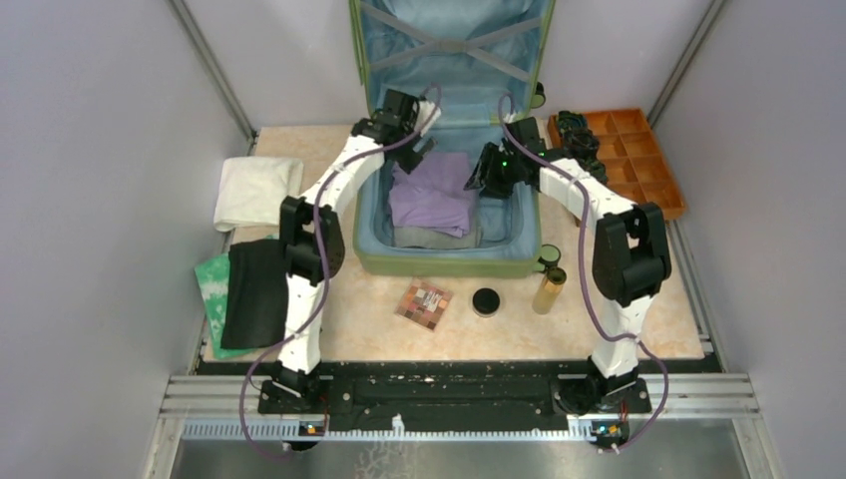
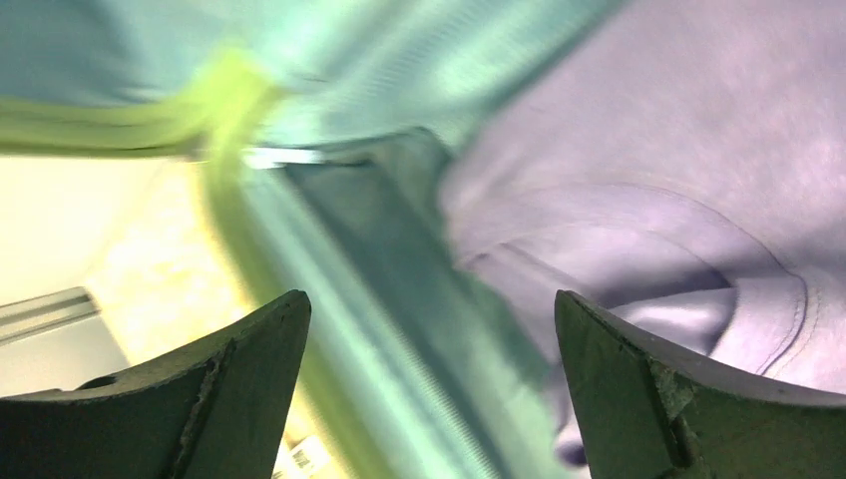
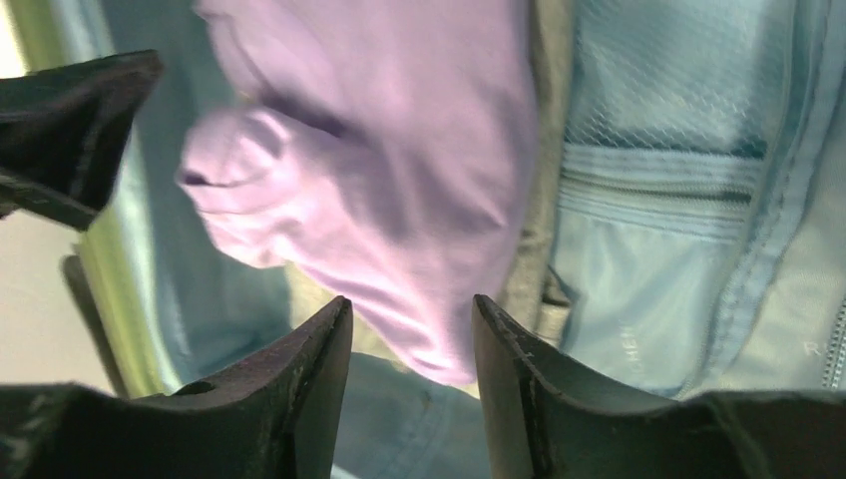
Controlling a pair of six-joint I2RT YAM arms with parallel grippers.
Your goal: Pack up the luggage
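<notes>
The green suitcase [image 1: 451, 267] stands open. Inside, a purple garment [image 1: 429, 195] lies rumpled on grey folded cloth [image 1: 434, 239]. My left gripper [image 1: 414, 150] is open above the suitcase's left side; in the left wrist view its fingers [image 2: 150, 399] frame the garment edge [image 2: 638, 150] and lining. My right gripper [image 1: 484, 175] is part open at the garment's right side; in the right wrist view the garment [image 3: 399, 200] shows between and beyond its fingers, with no clear grip on it.
At left lie a white towel [image 1: 254, 188] and black cloth [image 1: 254, 294] on green cloth [image 1: 214, 299]. In front are a palette [image 1: 423, 303], round black container [image 1: 485, 301] and gold bottle [image 1: 549, 291]. An orange divided tray [image 1: 638, 160] sits at back right.
</notes>
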